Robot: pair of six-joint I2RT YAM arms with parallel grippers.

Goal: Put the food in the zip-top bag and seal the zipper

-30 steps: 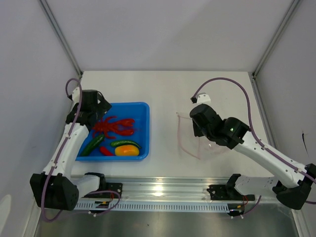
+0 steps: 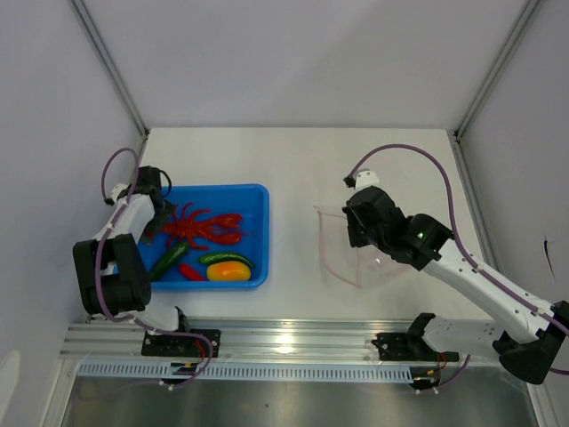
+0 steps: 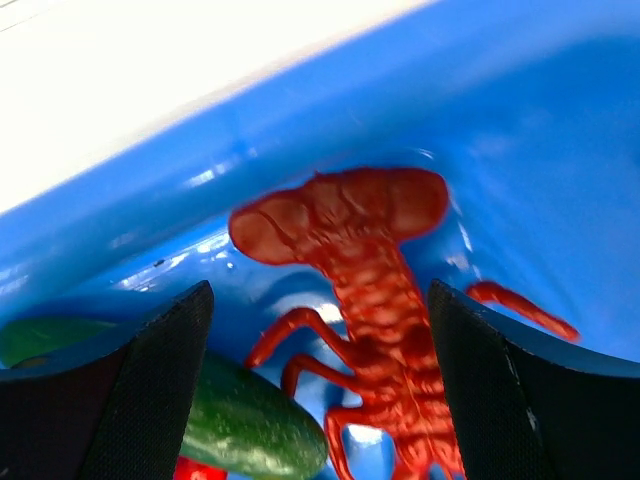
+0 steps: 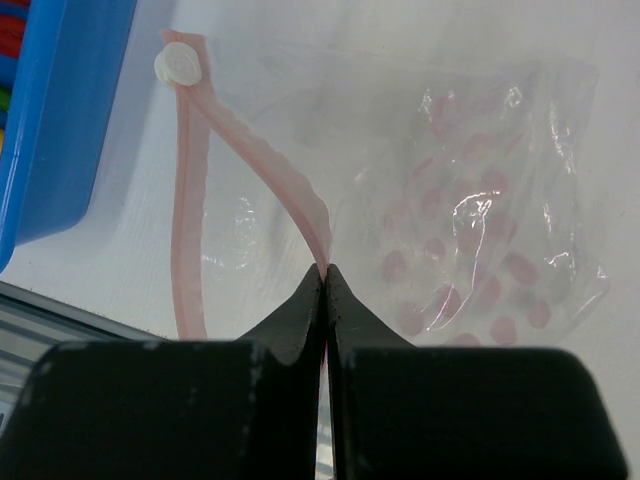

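Note:
In the blue tray lies a red lobster (image 2: 211,228), its tail end showing between the spread fingers of my left gripper, which is open and touches nothing visible. Beside the lobster are a dark green cucumber (image 3: 240,415), a second green one (image 2: 226,257), a yellow pepper (image 2: 228,270) and a small red piece (image 2: 190,272). My right gripper is shut on the thin pink-edged rim of the clear zip bag (image 4: 480,240). The bag's mouth is spread apart, with a white slider (image 4: 178,64) at its far corner.
The blue tray's rim (image 2: 265,233) stands between the left arm and the bag. White table (image 2: 293,165) lies bare behind the tray and between tray and bag. A metal rail (image 2: 284,329) runs along the front edge.
My left arm has drawn back toward the left wall, and its gripper has come down over the tray's left side. The right arm and the bag have barely shifted.

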